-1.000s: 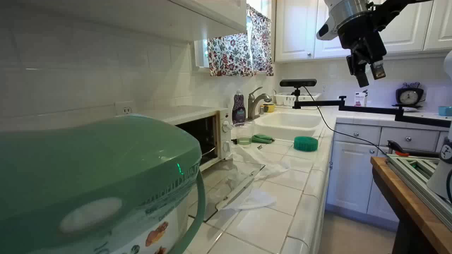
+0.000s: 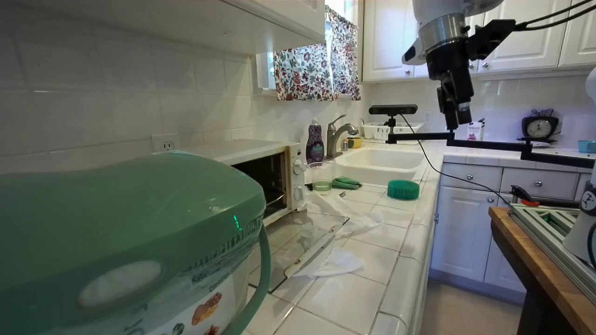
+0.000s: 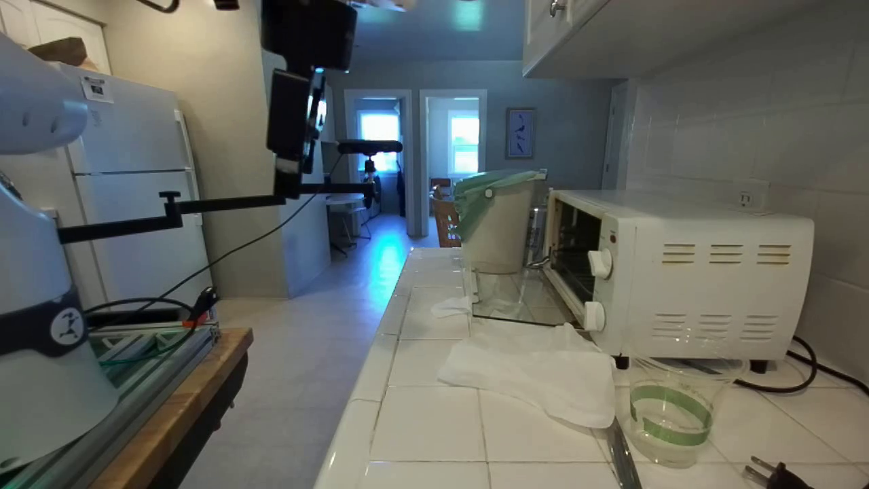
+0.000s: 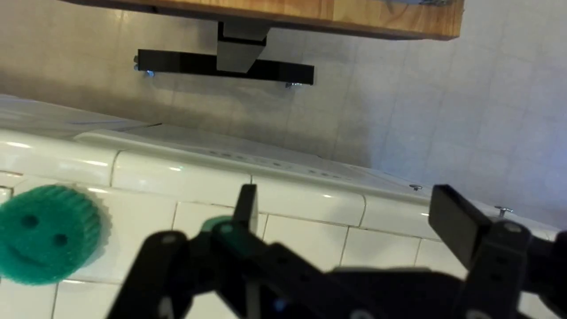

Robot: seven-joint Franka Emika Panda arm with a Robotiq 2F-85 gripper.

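Observation:
My gripper [image 2: 457, 123] hangs high in the air near the counter's front edge, its fingers spread and nothing visible between them. From the wrist view, one black finger [image 4: 246, 204] is at the centre-left and the other further right, with counter and floor far below. A green round sponge [image 4: 47, 234] with a smiling face lies on the tiles at the lower left there. Exterior view 1 places this sponge [image 2: 402, 190] by the sink's near corner, well below the gripper. In exterior view 2 the gripper [image 3: 289, 183] is seen side-on.
A white toaster oven [image 3: 692, 261] stands with its glass door down, a compost bin [image 3: 503, 220] beside it. White cloth or paper [image 3: 542, 371], a clear cup [image 3: 672, 420] and a green cloth [image 2: 346, 182] lie nearby. A black camera arm [image 2: 491, 143] crosses near the gripper.
The gripper has moved left and somewhat lower in exterior view 1, and has turned so its fingers appear closer together from there. The sponge and counter items have stayed put.

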